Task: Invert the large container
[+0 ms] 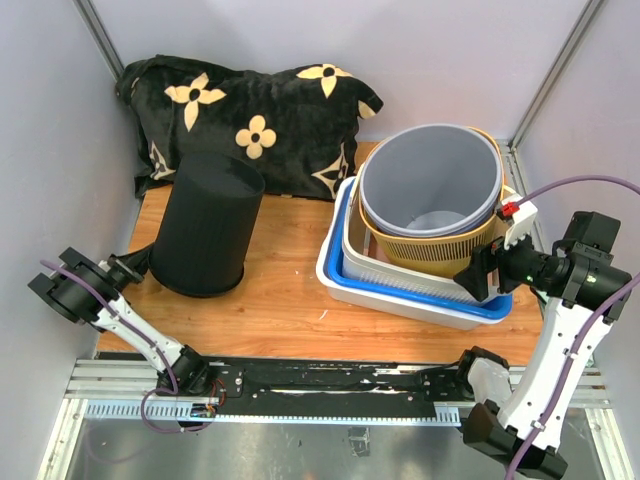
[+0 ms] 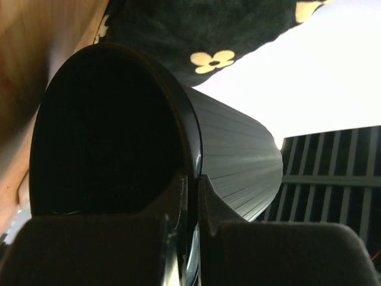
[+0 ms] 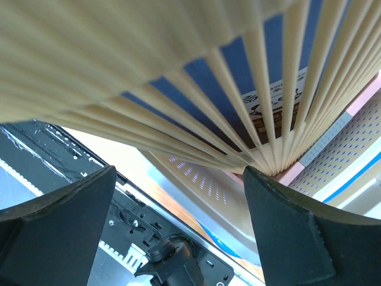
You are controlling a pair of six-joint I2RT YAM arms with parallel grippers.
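The large black container (image 1: 208, 220) stands tilted in the left half of the top view, its closed end up and toward the back, its rim low at the front. My left gripper (image 1: 140, 262) is shut on that rim (image 2: 190, 137); the left wrist view shows the dark hollow inside. On the right, my right gripper (image 1: 480, 270) is open beside the yellow slatted basket (image 1: 425, 255), with nothing clearly between its fingers.
A black flowered pillow (image 1: 250, 120) lies along the back wall. Stacked trays (image 1: 400, 312) on the right hold the yellow basket and a grey bin (image 1: 420, 175). Bare wood (image 1: 280, 300) shows in the middle.
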